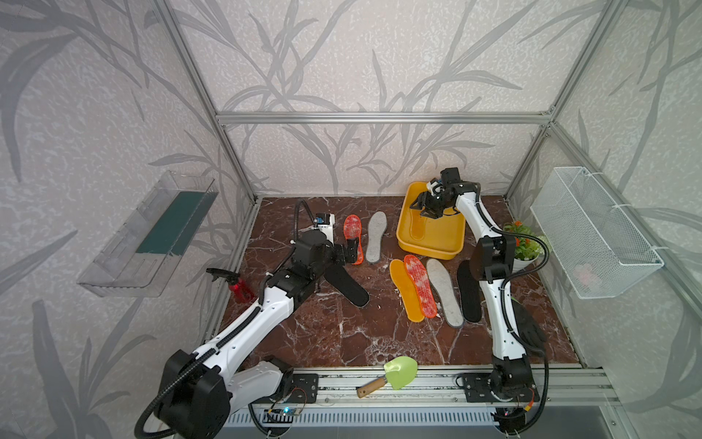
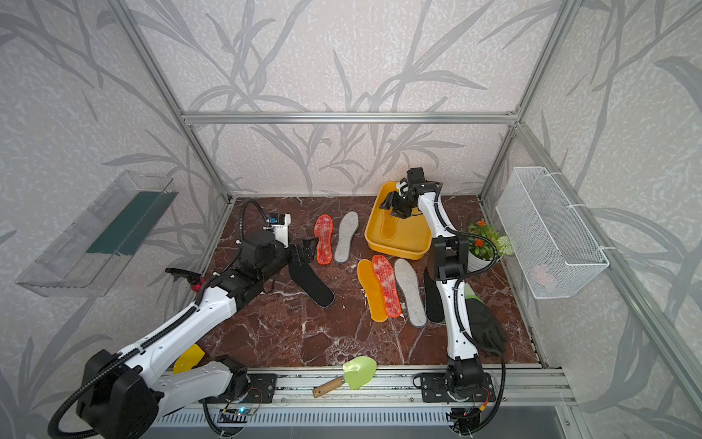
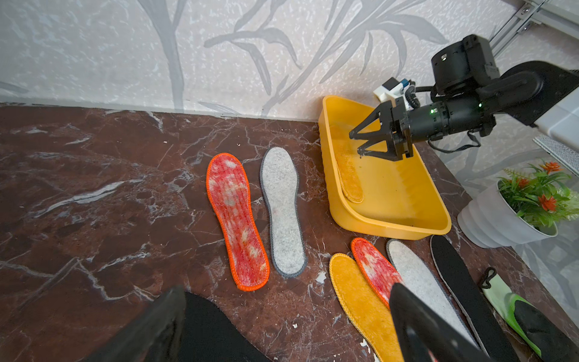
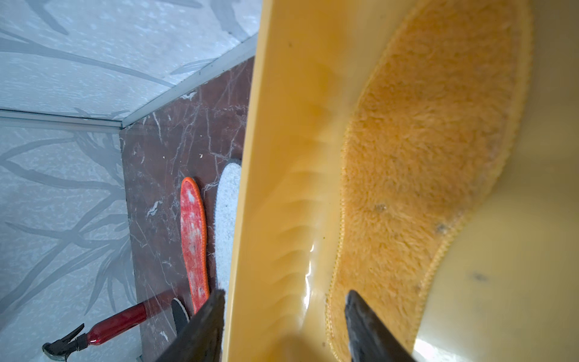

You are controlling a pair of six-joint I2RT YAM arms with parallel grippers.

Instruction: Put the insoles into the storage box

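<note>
The yellow storage box stands at the back right. Flat on its floor along the left wall lies one orange insole. Above it, inside the box's outline, my right gripper has its fingers apart and nothing between them. To the left of the box are a red insole, a grey insole and a black insole. In front of it lie an orange insole, a red one, a grey one and a black one. Empty and open, my left gripper hovers near the left black insole.
A potted plant stands right of the box, with a dark green-trimmed object in front of it. White wire basket hangs at right, clear tray at left. A red extinguisher-shaped object is at the left edge. A green scoop with a wooden handle lies at the front middle edge of the table.
</note>
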